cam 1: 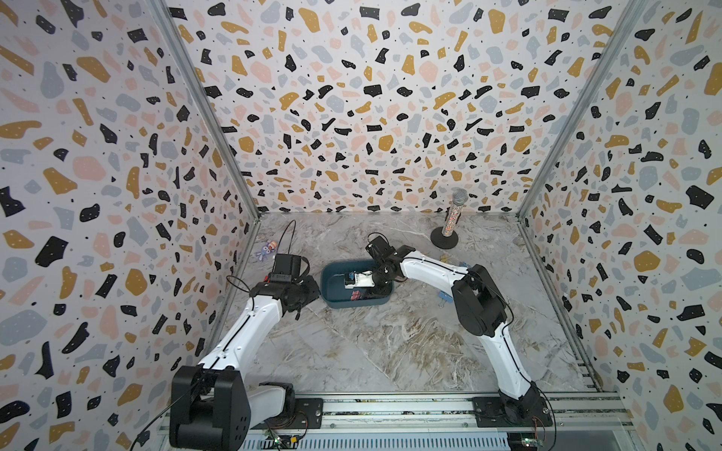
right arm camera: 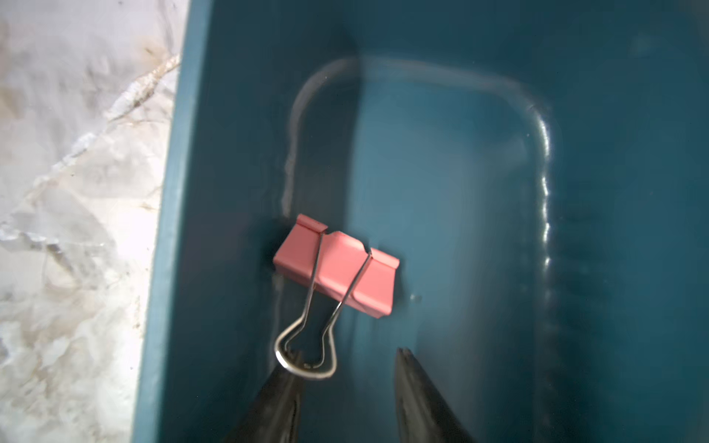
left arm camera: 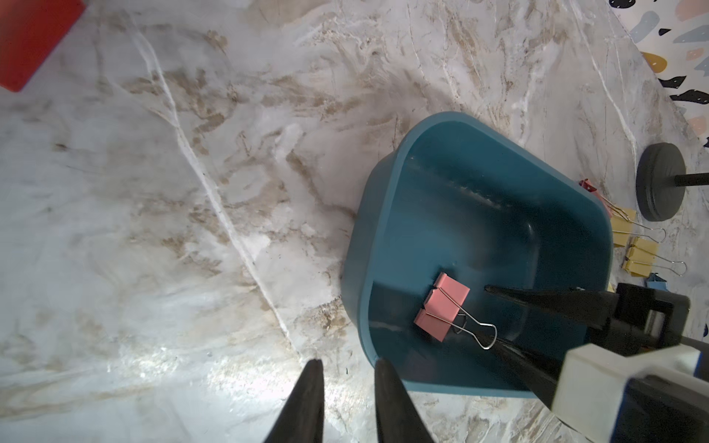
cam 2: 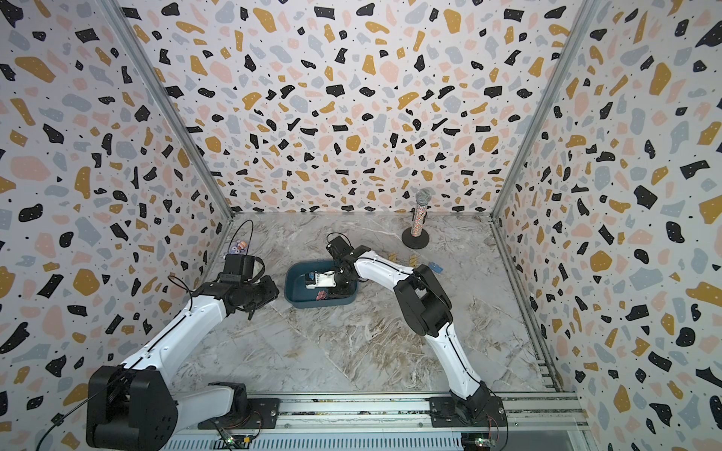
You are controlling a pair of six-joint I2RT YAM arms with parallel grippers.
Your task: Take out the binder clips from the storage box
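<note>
A pink binder clip (right arm camera: 332, 265) with silver handles lies on the floor of the teal storage box (left arm camera: 362, 243). My right gripper is down inside the box just beside that clip, its fingers apart, nothing clearly between them. In the left wrist view its black fingers (left arm camera: 531, 295) reach toward the clip. My left gripper hangs outside the box at its left, fingertips apart with bare table beneath. Pink (left arm camera: 598, 192), yellow (left arm camera: 641, 258) and blue (left arm camera: 656, 282) clips lie on the table right of the box.
A microphone on a stand (cam 1: 444, 237) stands at the back right. A small toy (cam 1: 266, 249) lies at the back left, and a red object (left arm camera: 29, 37) lies left of the box. The marble table's front is clear.
</note>
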